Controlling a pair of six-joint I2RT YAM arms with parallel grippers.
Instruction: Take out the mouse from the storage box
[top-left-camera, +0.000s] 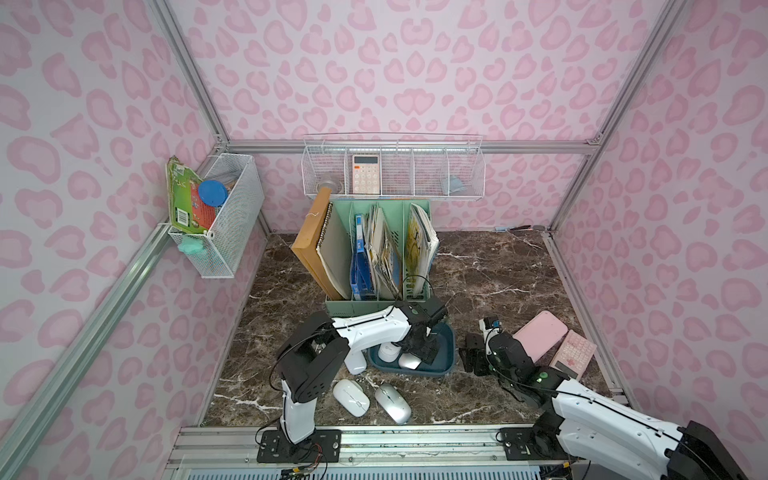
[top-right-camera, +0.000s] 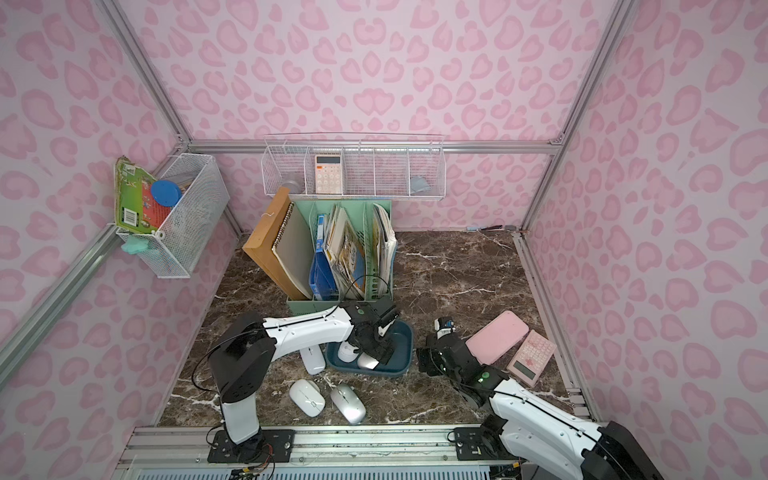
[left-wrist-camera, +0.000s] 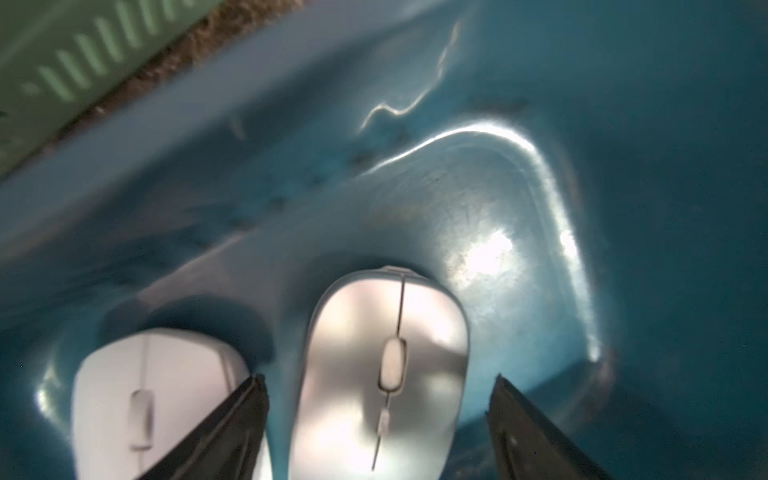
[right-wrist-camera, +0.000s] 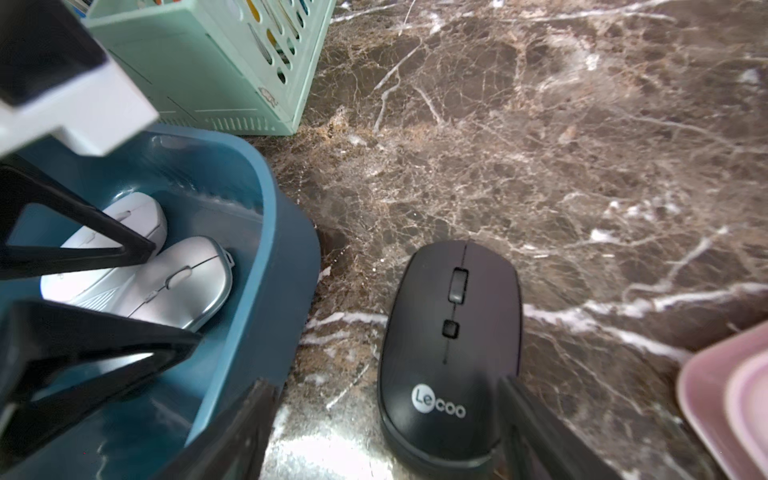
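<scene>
A blue storage box (top-left-camera: 445, 369) holds two mice. One, silver (left-wrist-camera: 376, 360), lies between the spread fingers of my left gripper, touching neither as far as I can see. Beside it on the left is a white mouse (left-wrist-camera: 152, 392), partly covered by the left finger. In the right wrist view the left gripper's black fingers (right-wrist-camera: 120, 344) reach over the box. My right gripper is open above a black mouse (right-wrist-camera: 452, 352) standing on the marble table just right of the box; the right finger overlaps that mouse's edge.
More mice, one white (top-left-camera: 351, 397) and one silver (top-left-camera: 393, 403), lie in front of the box. Right behind it stands a green file rack (top-left-camera: 344, 307). A pink case (top-left-camera: 541, 334) and a pink calculator (top-left-camera: 573, 354) are at the right. Bare table (top-left-camera: 496, 272) extends behind my right gripper.
</scene>
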